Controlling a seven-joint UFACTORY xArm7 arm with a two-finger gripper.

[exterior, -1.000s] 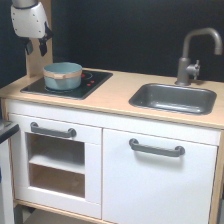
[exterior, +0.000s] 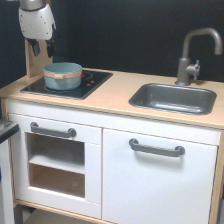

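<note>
A teal pot [exterior: 62, 78] with a brownish rim sits on the black stovetop [exterior: 98, 83] at the left of the play-kitchen counter. Up in the top left corner hangs my gripper [exterior: 42, 47], white with dark fingers. It is above and to the left of the pot, apart from it. The fingers are too small and dark to tell how they stand, and nothing clearly shows between them.
A grey metal sink [exterior: 173, 98] with a tall faucet [exterior: 186, 55] fills the right of the counter. Bare counter [exterior: 118, 90] lies between stovetop and sink. Below are a white oven door [exterior: 85, 135] with a window and a closed cabinet door [exterior: 155, 180].
My gripper has shifted a little to the right in the view. Pot, sink and doors look the same as before.
</note>
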